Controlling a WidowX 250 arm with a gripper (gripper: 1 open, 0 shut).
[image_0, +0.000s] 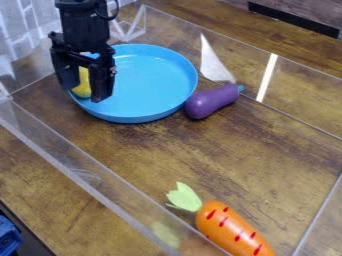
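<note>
My black gripper hangs over the left side of a blue round plate, its fingers open and pointing down around a yellow object that is mostly hidden behind them. A purple eggplant toy lies just right of the plate. An orange carrot toy with a pale green top lies at the lower right.
A white pointed object stands behind the eggplant. Clear walls edge the wooden surface. Part of a blue object shows at the bottom left corner. The middle of the surface is clear.
</note>
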